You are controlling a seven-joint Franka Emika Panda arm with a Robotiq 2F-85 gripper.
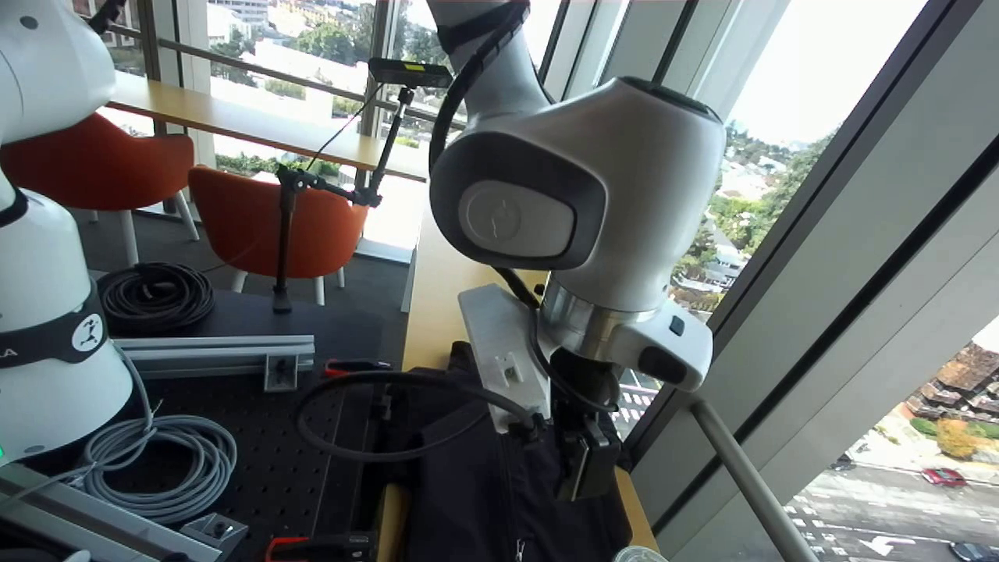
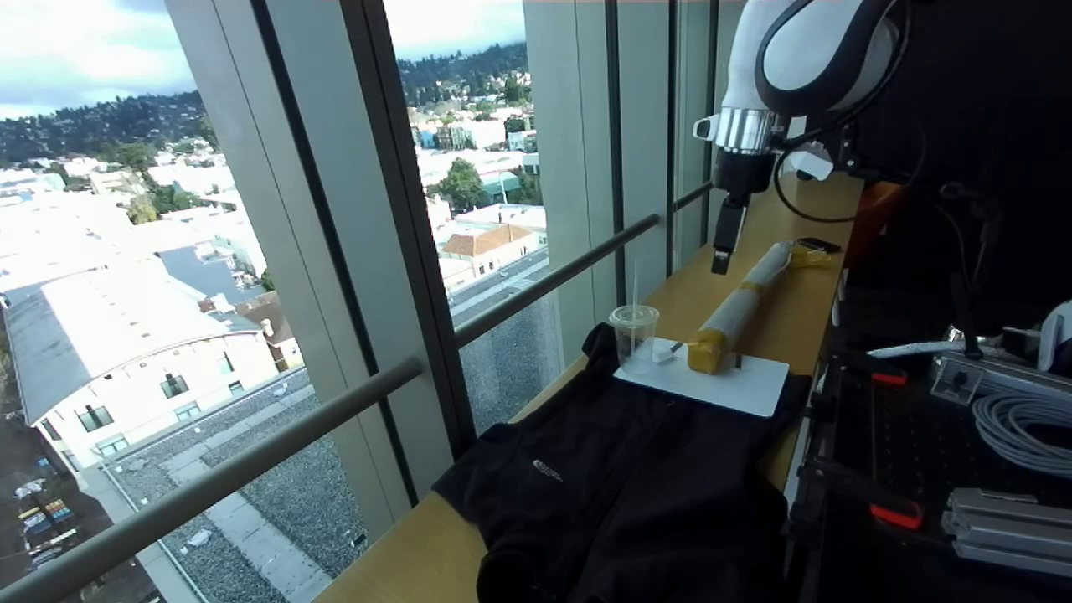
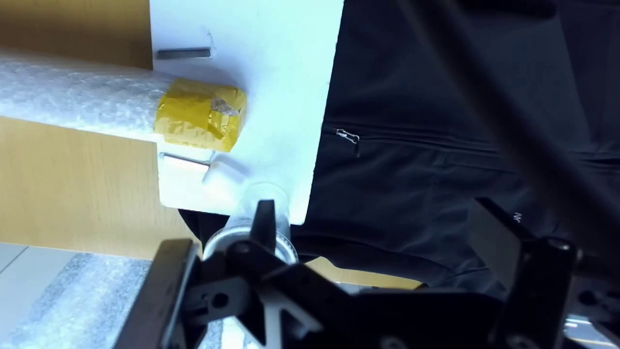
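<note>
The dark jacket (image 2: pixel 643 482) stands out; it lies spread on the wooden ledge, its zip pull (image 3: pixel 347 136) showing in the wrist view. At one end of it is a white board (image 2: pixel 754 390). A bubble-wrapped roll (image 2: pixel 739 306) with a yellow-taped end (image 3: pixel 200 113) rests partly on that board. By the board's window-side corner stands a clear cup (image 2: pixel 635 327) with a straw. My gripper (image 2: pixel 720 266) hangs above the ledge, pointing down and touching nothing that I can see. In the wrist view its fingers (image 3: pixel 157 293) are apart and the gripper is open, empty.
A metal rail (image 2: pixel 563 280) runs along the windows beside the ledge. On the other side is a black perforated table (image 1: pixel 271 449) with clamps, metal profiles and coiled grey cable (image 1: pixel 159 468). A thick black cable (image 1: pixel 403 378) loops out from the wrist. Behind are orange chairs (image 1: pixel 271 225).
</note>
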